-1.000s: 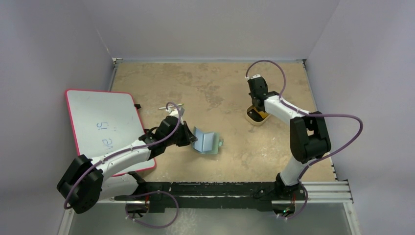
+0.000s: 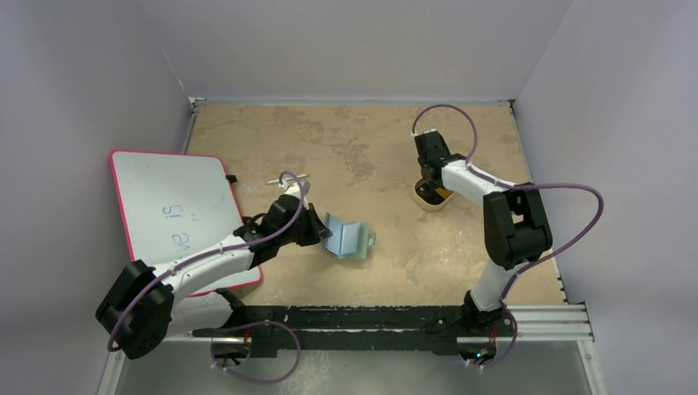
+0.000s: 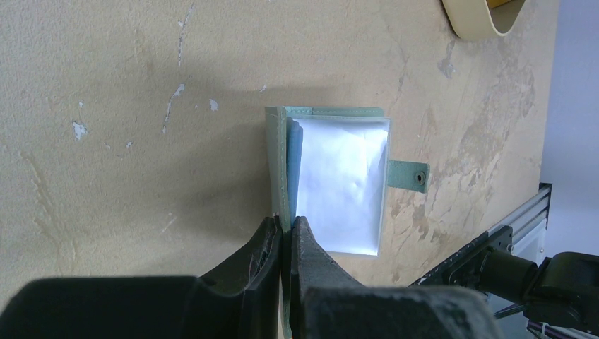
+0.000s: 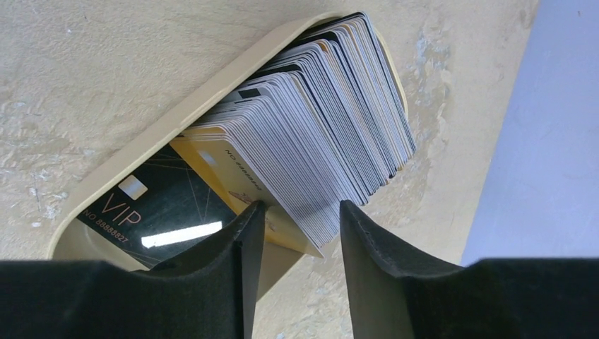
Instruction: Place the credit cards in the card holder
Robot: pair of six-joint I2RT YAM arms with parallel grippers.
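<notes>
The green card holder [image 3: 346, 183] lies opened on the table, its clear sleeves facing up. My left gripper is shut on the raised cover of the holder, near its left edge. Over on the right stands a cream box [image 2: 431, 206] full of credit cards [image 4: 311, 113], most of them packed on edge. At the box's near end a black VIP card [image 4: 159, 212] leans flat, with a gold card [image 4: 226, 173] beside it. My right gripper is part open just over the box, its fingertips apart on either side of the gold card's lower corner.
A whiteboard [image 2: 177, 214] with a red rim lies at the left, under my left arm. A pen [image 2: 288, 178] rests behind the left gripper. Between the holder and the box the table is clear.
The right gripper has come down slightly toward the box, with its arm shifting a little. The left arm and the card holder have stayed where they were.
</notes>
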